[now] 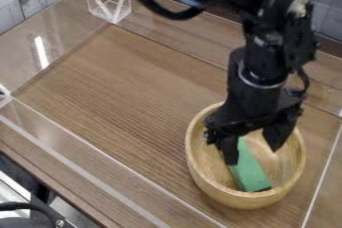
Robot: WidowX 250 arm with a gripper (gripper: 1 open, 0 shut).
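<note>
A round wooden bowl (211,176) sits at the lower right of the camera view, holding a green oblong block (250,176). My black gripper (251,131) hangs low over the bowl, open, its fingers reaching down around the upper part of the block. Whether they touch it I cannot tell. The far side of the bowl is partly hidden behind the gripper.
The wooden table (107,92) is clear to the left and centre. A white wire-like object (111,4) stands near the back left. Light edges run along the table's left and right sides.
</note>
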